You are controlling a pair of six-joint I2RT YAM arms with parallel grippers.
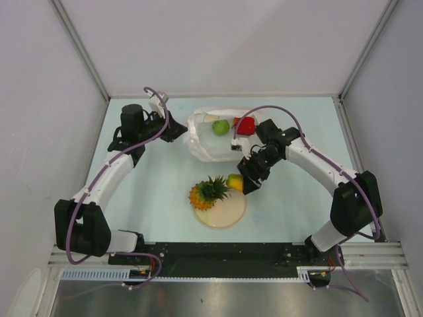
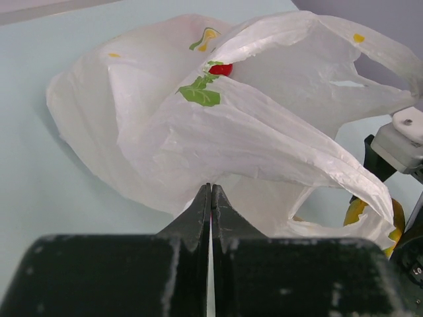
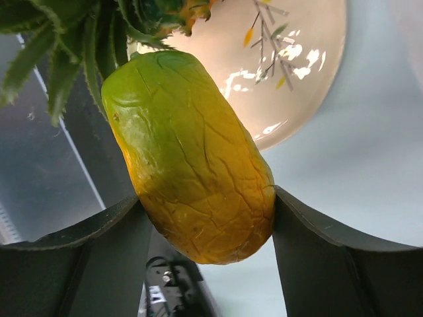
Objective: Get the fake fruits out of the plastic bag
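Observation:
A white plastic bag (image 1: 211,148) lies at the back of the table, a green fruit (image 1: 221,127) and red fruit (image 1: 243,127) inside. My left gripper (image 1: 177,132) is shut at the bag's left edge; in the left wrist view its fingertips (image 2: 201,205) are against or near the plastic, with no fruit between them. My right gripper (image 1: 244,181) is shut on a yellow-green fruit (image 3: 188,152), above the plate's (image 1: 225,218) back-right edge, beside the pineapple (image 1: 201,197).
Bare table is free left of the plate and to the right (image 1: 297,211). The dark front edge of the table runs just below the plate.

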